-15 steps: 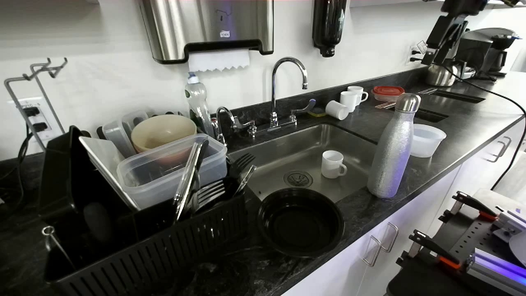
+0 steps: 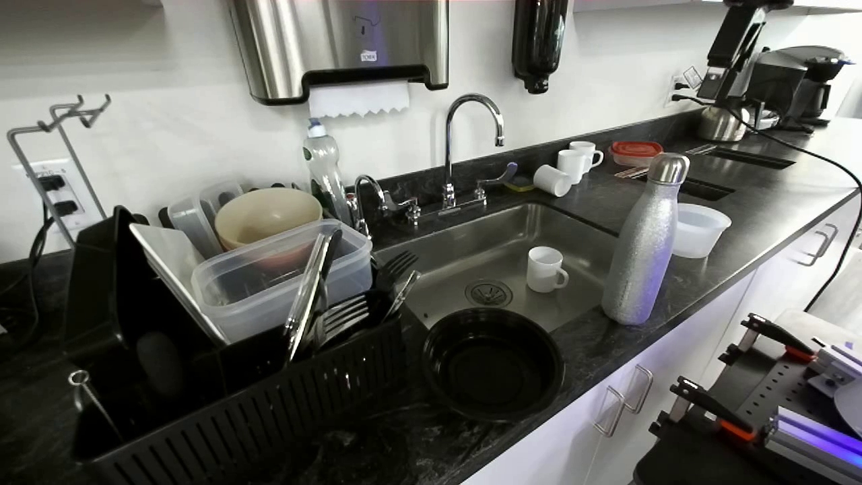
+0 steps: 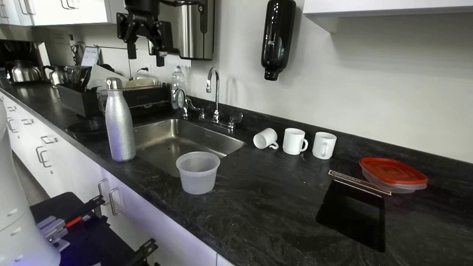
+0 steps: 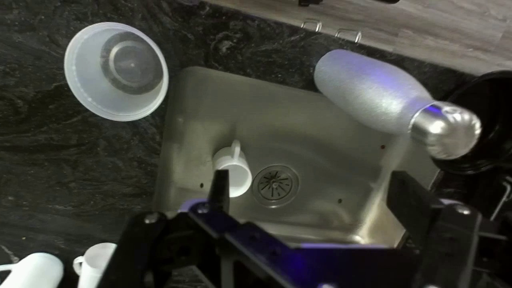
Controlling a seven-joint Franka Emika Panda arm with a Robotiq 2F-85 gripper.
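Note:
My gripper (image 3: 146,55) hangs high above the sink in exterior view 2, its two black fingers spread apart. Nothing sits between the open fingers in the wrist view, where the gripper looks down on the steel sink (image 4: 283,115). A white mug (image 2: 543,269) is inside the sink by the drain, well below the gripper; in the wrist view the left fingertip overlaps its edge. On the counter's front edge stands a silver glitter bottle (image 3: 119,122). A clear plastic tub (image 3: 198,173) rests beside the sink.
Three white mugs stand or lie along the wall, one tipped mug (image 3: 265,139) among them. A red-lidded container (image 3: 393,170) sits farther along. The faucet (image 2: 449,153) rises behind the sink. A full dish rack (image 2: 242,420) and a black bowl (image 2: 493,364) occupy the other side.
In exterior view 1 the gripper at the upper right has shifted slightly and stands more upright than before. The bottle, mugs and tub have stayed in place.

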